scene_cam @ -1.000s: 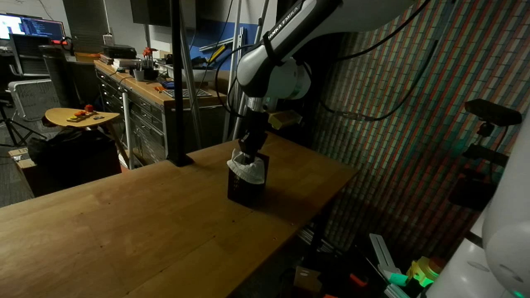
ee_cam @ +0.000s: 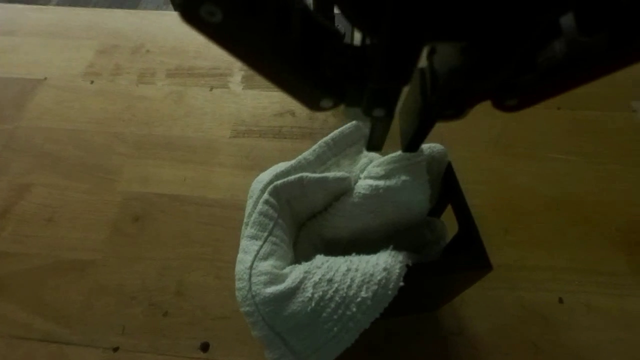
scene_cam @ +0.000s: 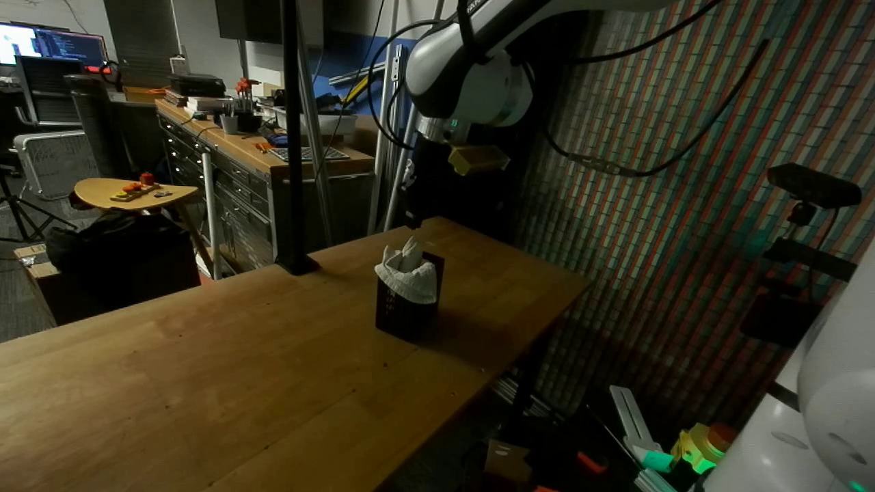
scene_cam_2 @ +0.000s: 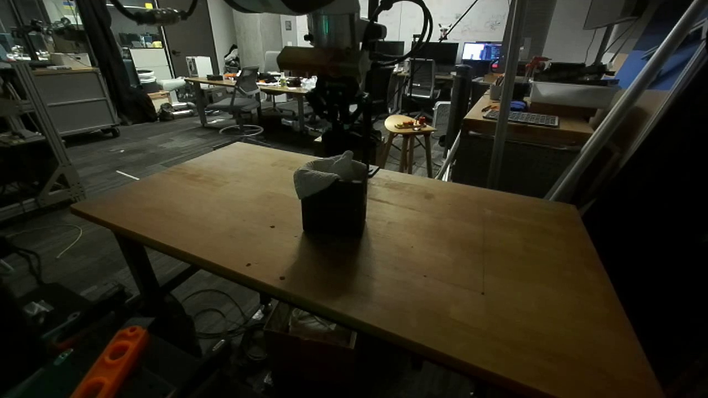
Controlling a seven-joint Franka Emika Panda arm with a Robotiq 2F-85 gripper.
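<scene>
A dark box (scene_cam: 402,320) stands upright on the wooden table, with a white cloth (scene_cam: 414,283) bunched inside it and draped over one side. Part of the cloth (scene_cam_2: 346,162) sticks up as a peak above the rim. In exterior view 1 my gripper (scene_cam: 414,221) hangs just above that peak, seemingly clear of it. The wrist view has my gripper at the upper edge of the cloth (ee_cam: 336,288), shut, with no cloth showing between its fingers. The cloth's lower folds are hidden in the box.
Around the box, the wooden table (scene_cam_2: 478,278) is bare. A black post (scene_cam: 293,164) rises at the table's far edge. Beyond it are a drawer bench (scene_cam: 246,197) and a small stool (scene_cam_2: 406,125). A patterned wall (scene_cam: 656,246) stands to the right in exterior view 1.
My gripper has risen from inside the box's opening to above the cloth. A cloth peak now shows where the gripper was. The box has not moved.
</scene>
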